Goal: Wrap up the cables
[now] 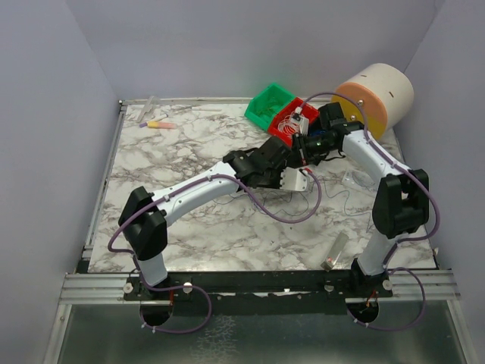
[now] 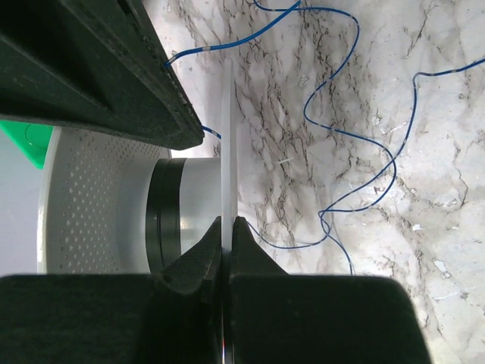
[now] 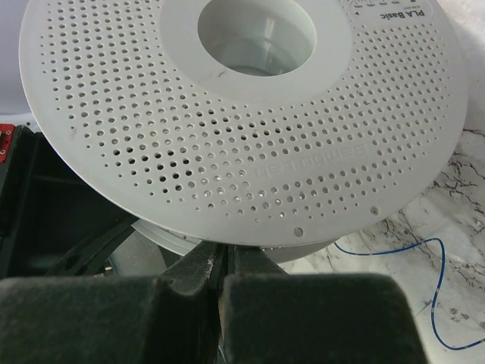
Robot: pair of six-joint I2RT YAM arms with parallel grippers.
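Observation:
A white perforated spool (image 3: 258, 144) hangs above the table, its flange filling the upper right wrist view. The left wrist view shows the flange edge (image 2: 229, 136) running between the fingers of my left gripper, which is shut on this thin rim. My right gripper is shut just under the flange, its tips partly hidden. A blue cable (image 2: 227, 45) passes behind the right gripper's dark finger (image 2: 129, 83) and reappears near its tip; I cannot tell whether it is pinched. More loose cable (image 2: 364, 138) lies in loops on the marble table.
Green bin (image 1: 269, 105) and red bin (image 1: 288, 121), the red one holding pale coils, stand at the back. A large yellowish cylinder (image 1: 379, 91) fills the back right. A grey bar (image 1: 335, 251) lies at front right. The table's left half is mostly clear.

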